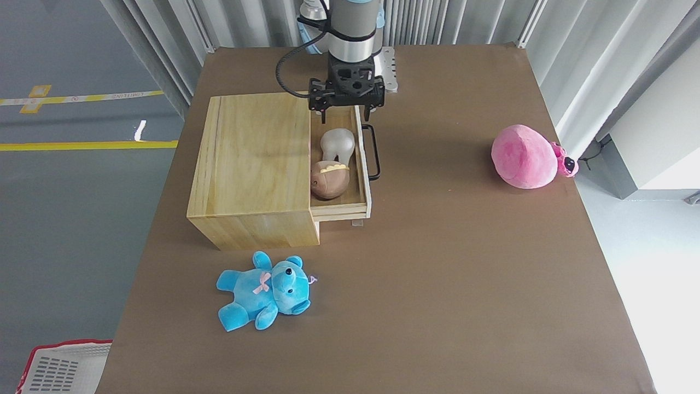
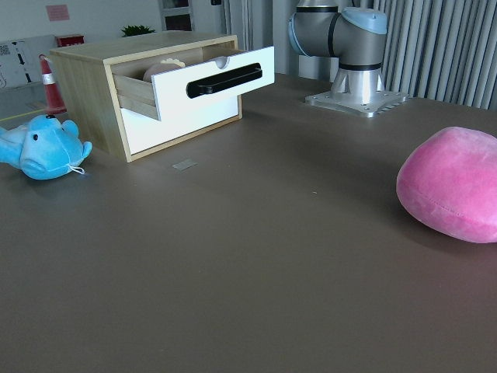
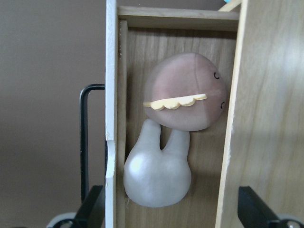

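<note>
My gripper (image 1: 345, 115) is open above the pulled-out drawer (image 1: 338, 211) of the wooden cabinet (image 1: 248, 157), with nothing between its fingers. In the wrist view the fingers show at the lower left and right. The drawer holds a plush toy (image 3: 156, 175) with a pale body and two long ears, and a round brown toy (image 3: 183, 80) with a cream frill, touching it. The drawer's black handle (image 2: 224, 81) faces out on its white front.
A blue teddy bear (image 1: 262, 295) lies in front of the cabinet. A pink plush toy (image 1: 523, 157) lies at the table's right edge. The table (image 1: 459, 295) is clear in the middle and at the front right.
</note>
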